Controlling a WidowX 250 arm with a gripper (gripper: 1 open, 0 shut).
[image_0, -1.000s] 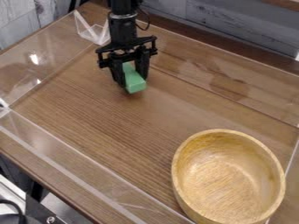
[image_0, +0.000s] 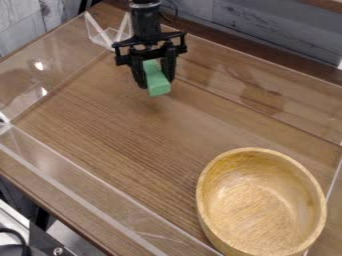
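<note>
The black gripper (image_0: 152, 62) is at the top centre of the camera view, shut on a small green object (image_0: 156, 85), which it holds upright over the wooden surface (image_0: 160, 160). Whether the green object touches the surface is hard to tell.
A large round cream bowl (image_0: 261, 200) sits at the lower right. The middle and left of the wooden surface are clear. Walls edge the surface at the back, and a clear plastic piece (image_0: 107, 30) is near the top left.
The gripper and the green object have moved slightly toward the back, up in the view. The bowl has not moved.
</note>
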